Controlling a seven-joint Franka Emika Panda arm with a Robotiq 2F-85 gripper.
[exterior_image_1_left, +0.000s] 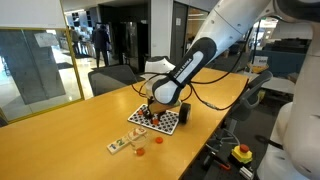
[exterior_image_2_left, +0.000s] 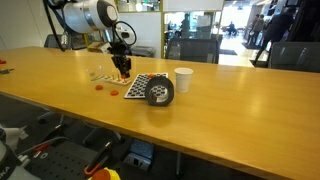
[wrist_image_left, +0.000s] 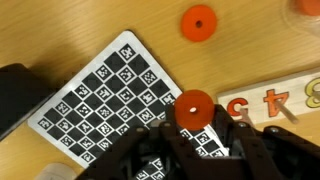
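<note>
A round orange-red disc (wrist_image_left: 194, 110) is pinched in my gripper, which is shut on it. In the wrist view it appears over the right corner of a black-and-white checkered board (wrist_image_left: 112, 92). The gripper (exterior_image_1_left: 153, 116) is low over the board (exterior_image_1_left: 139, 109) in exterior view 1; its exact height above the surface cannot be told. Exterior view 2 has the gripper (exterior_image_2_left: 124, 72) at the far left side of the checkered board (exterior_image_2_left: 138, 90). A second orange-red disc (wrist_image_left: 198, 22) lies loose on the wooden table, apart from the board.
A wooden number puzzle (wrist_image_left: 272, 100) with pegs lies beside the board. A dark round roll (exterior_image_2_left: 160, 91) stands at the board's other side, with a white cup (exterior_image_2_left: 183, 78) behind it. Loose discs (exterior_image_2_left: 99, 92) rest nearby. Wide bare table (exterior_image_2_left: 250, 110) stretches away.
</note>
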